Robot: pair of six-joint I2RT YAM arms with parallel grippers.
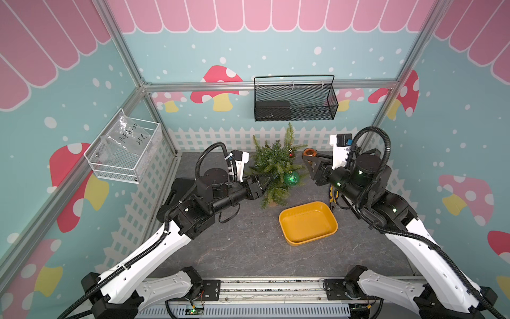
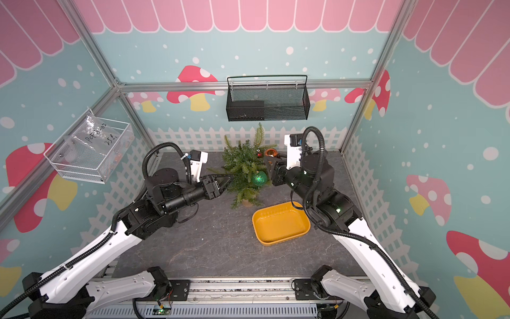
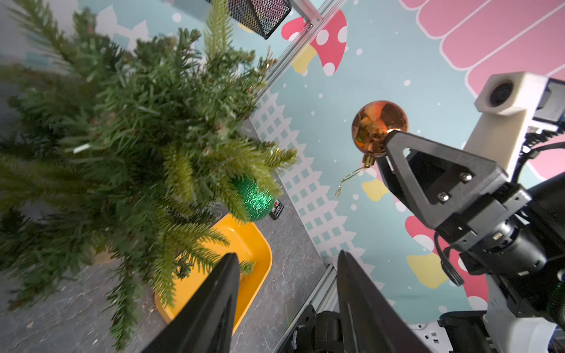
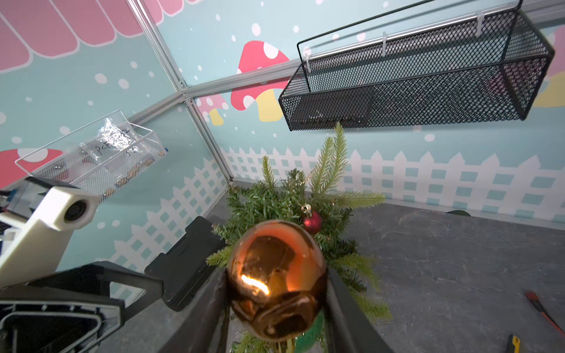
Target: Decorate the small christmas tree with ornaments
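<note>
The small tree [image 1: 271, 164] stands at the back middle, carrying a green glitter ball [image 1: 291, 178] and a small red ball [image 4: 312, 221]. My right gripper [image 1: 310, 164] is raised at the tree's right side, shut on a shiny copper ball with a gold cap and hanging loop visible in the left wrist view. My left gripper is open at the tree's left front, with nothing between its fingers, level with the middle branches.
An empty yellow tray [image 1: 308, 223] lies in front of the tree. A black case [image 4: 182, 261] lies at left, a brush [image 4: 538, 303] at right. A black mesh basket [image 1: 296, 106] hangs above the tree on the back wall.
</note>
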